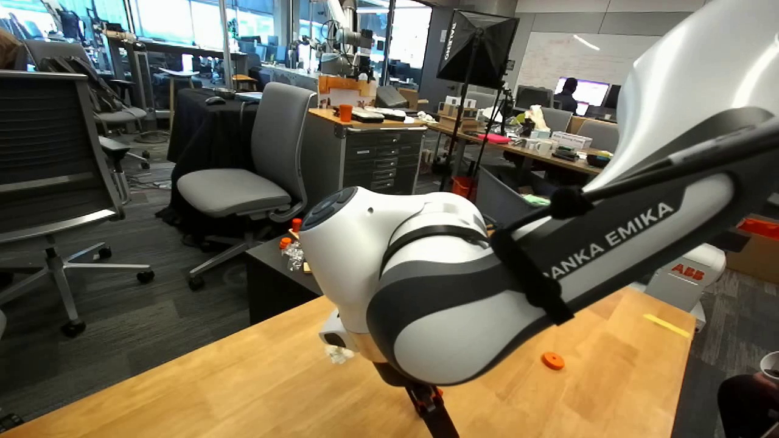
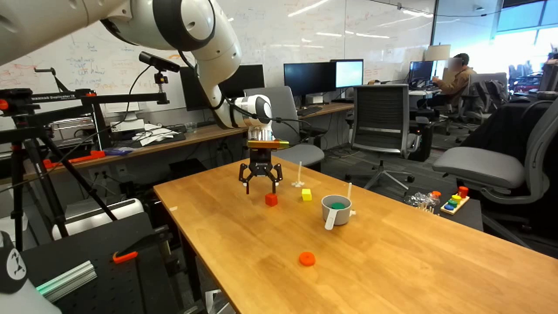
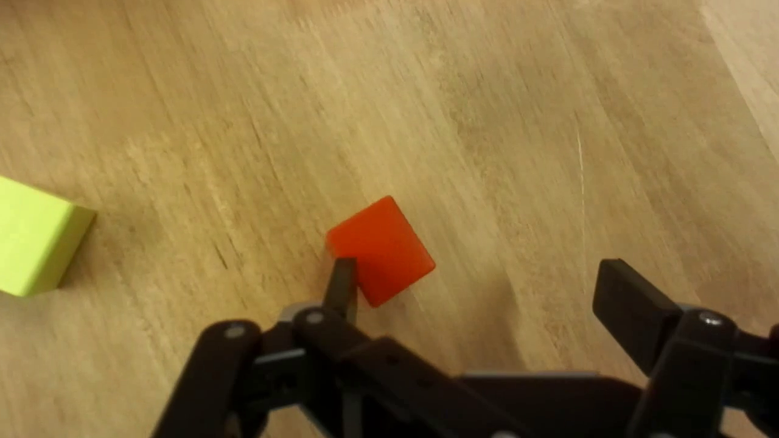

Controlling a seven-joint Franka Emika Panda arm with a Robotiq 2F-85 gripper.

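Note:
A red cube (image 2: 270, 199) rests on the wooden table, just in front of my gripper (image 2: 261, 184) in exterior view 2. The wrist view has my gripper open, its fingers wide apart with the red cube between them, at the left finger. Its left finger (image 3: 341, 291) overlaps the lower left corner of the red cube (image 3: 381, 250); whether they touch I cannot tell. To the left lies a yellow block (image 3: 36, 237), cut off by the frame edge. In exterior view 1 the gripper (image 1: 432, 410) is partly hidden by the arm.
A grey cup (image 2: 335, 210) with a handle and something green inside stands right of the yellow block (image 2: 306, 194). Thin upright sticks (image 2: 299, 172) stand near the far edge. An orange disc (image 2: 307, 258) lies nearer the front. Much of the table (image 2: 418, 261) is bare.

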